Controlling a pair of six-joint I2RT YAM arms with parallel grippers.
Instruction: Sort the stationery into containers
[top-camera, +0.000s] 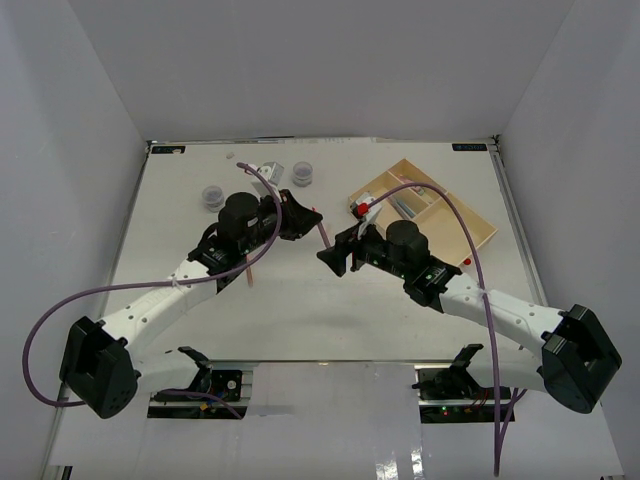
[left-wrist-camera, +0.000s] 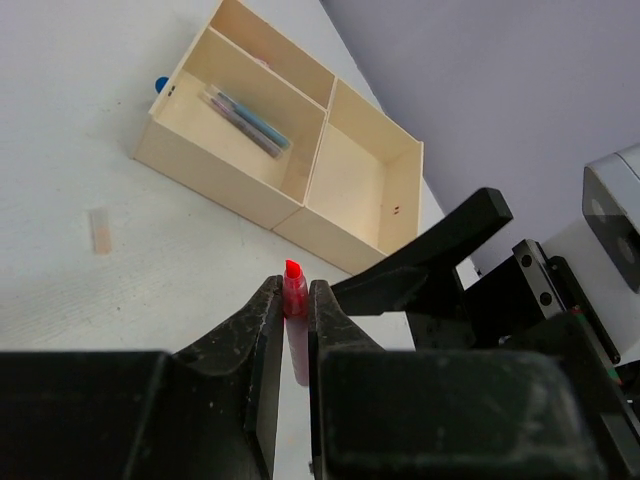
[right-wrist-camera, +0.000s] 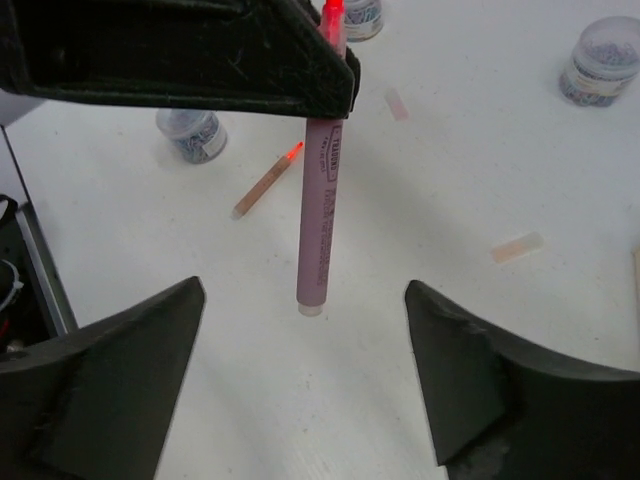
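A pink pen with a red-orange tip (right-wrist-camera: 318, 220) is clamped near its tip end by my left gripper, which is shut on it. In the right wrist view the pen's lower part hangs free below the left fingers. My right gripper is open, a finger to either side of the pen's lower end, with clear gaps between. The wooden compartment box (top-camera: 478, 223) stands at the right; one compartment holds pens (left-wrist-camera: 247, 122). An orange-tipped pen (right-wrist-camera: 266, 186) lies on the table below the left arm.
Clear jars (top-camera: 213, 196) of small items stand toward the back left, one more jar (top-camera: 302, 173) farther right. Flat pale pieces, one of them an eraser-like strip (right-wrist-camera: 517, 247), lie on the table. The front middle is clear.
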